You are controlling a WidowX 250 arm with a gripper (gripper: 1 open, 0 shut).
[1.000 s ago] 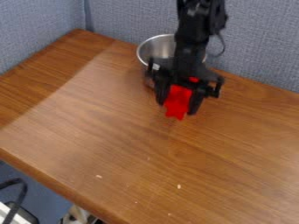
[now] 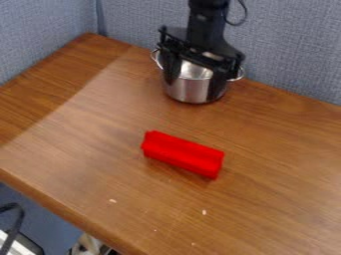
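Observation:
A red cylinder (image 2: 182, 153) lies on its side on the wooden table, front of centre. Farther back stands a silver metal pot (image 2: 194, 88). My black gripper (image 2: 198, 62) is open over the pot, its fingers at or just inside the rim; nothing red shows between them. The pot's interior is partly hidden by the gripper.
The wooden table (image 2: 67, 110) is bare to the left and right. Grey padded walls stand behind and at the left. A dark cable and other items lie off the table's lower-left edge.
The red object was in my gripper at the pot; it now lies on the table in front, away from the gripper. The gripper moved back over the pot.

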